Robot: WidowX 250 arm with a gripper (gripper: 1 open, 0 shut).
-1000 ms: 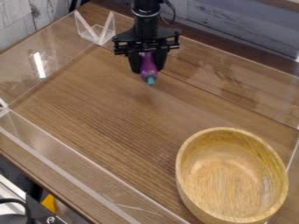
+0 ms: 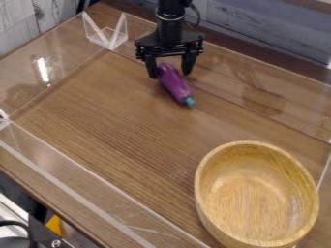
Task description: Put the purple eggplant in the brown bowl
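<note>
The purple eggplant (image 2: 173,85) rests at a slant on the wooden table near the back, its teal tip pointing toward the camera and to the right. Just behind and above it is my black gripper (image 2: 169,68), open, with a finger on either side of the eggplant's rear end. Whether a finger touches it, I cannot tell. The large bowl (image 2: 207,194), yellowish-brown, stands at the front right, well apart from the eggplant. Its visible inside is empty.
A clear angular object (image 2: 106,31) sits at the back left. Low walls (image 2: 278,34) bound the table's rear. Between eggplant and bowl, the wooden surface (image 2: 155,145) is bare.
The gripper's fingers have spread apart. The eggplant, earlier upright-looking between them, now lies slanted with its tip farther forward and right. The bowl has stayed put.
</note>
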